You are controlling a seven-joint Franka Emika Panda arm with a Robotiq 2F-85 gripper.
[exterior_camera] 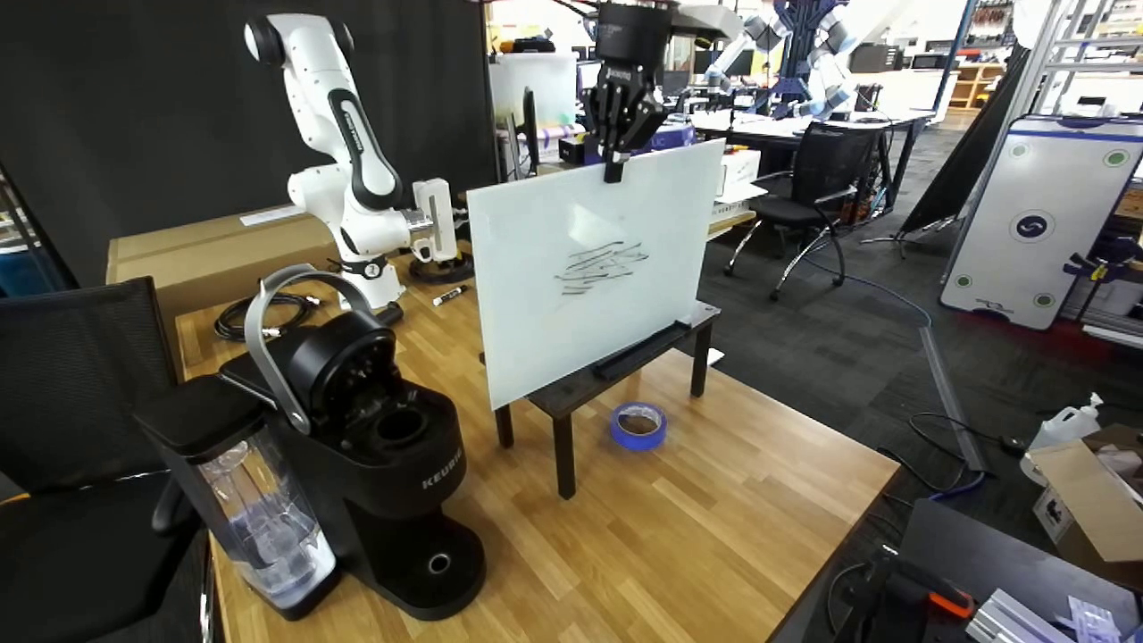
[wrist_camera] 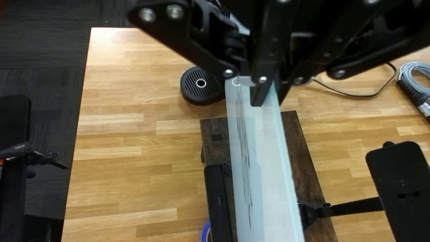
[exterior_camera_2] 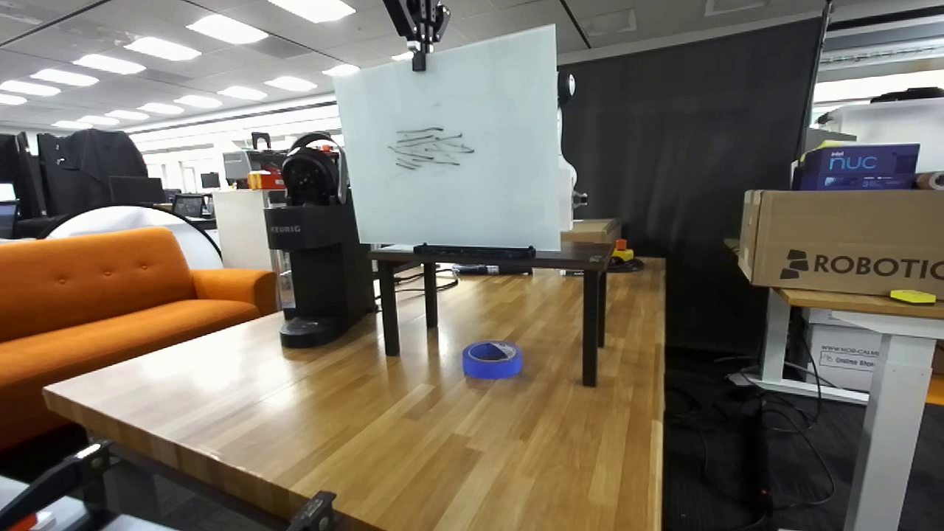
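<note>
A white board [exterior_camera: 557, 321] with black scribbles [exterior_camera: 602, 266] on its front face stands on a low dark stand [exterior_camera: 560, 404]. In exterior view 1, my gripper [exterior_camera: 613, 171] is shut on the board's top edge. Exterior view 2 also shows the gripper [exterior_camera_2: 418, 62] at that edge, one dark finger in front of the face. From above, the wrist view has the board [wrist_camera: 274, 181] running down the picture between the fingers, with the dark stand [wrist_camera: 300, 149] below it. The rear finger is mostly hidden behind the board in the exterior views.
A black coffee maker [exterior_camera: 396, 471] with its lid raised stands left of the board. Blue tape [exterior_camera: 638, 427] lies in front of the stand. A marker [exterior_camera: 450, 295] rests on the table behind, near a white robot arm [exterior_camera: 343, 161]. The table's front right is clear.
</note>
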